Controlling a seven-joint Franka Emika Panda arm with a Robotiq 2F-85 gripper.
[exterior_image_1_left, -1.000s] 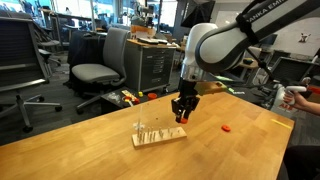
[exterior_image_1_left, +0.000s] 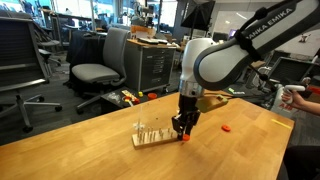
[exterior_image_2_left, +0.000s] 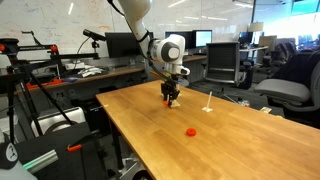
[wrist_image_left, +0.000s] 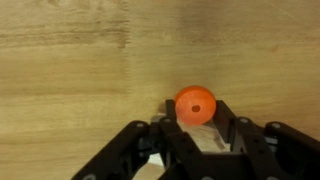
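Observation:
My gripper (exterior_image_1_left: 184, 132) is shut on a small orange-red round piece (wrist_image_left: 195, 105), which shows its flat round face between the fingertips in the wrist view. In exterior view 1 that piece hangs low, at the right end of a pale wooden block with upright pegs (exterior_image_1_left: 158, 138). Whether it touches the block or the table cannot be made out. From exterior view 2 the gripper is far off and small, with the block partly hidden behind it.
Another red piece (exterior_image_1_left: 226, 128) lies loose on the wooden table (exterior_image_1_left: 80, 155), right of the block. A thin upright stick (exterior_image_2_left: 208, 103) stands on the table, apart from the gripper. Wide areas of the tabletop are bare. Office chairs (exterior_image_1_left: 101, 65) stand beyond its edge.
My gripper has come down with the orange-red piece, from above the block's right end to near table height. The block and the loose red piece have not moved.

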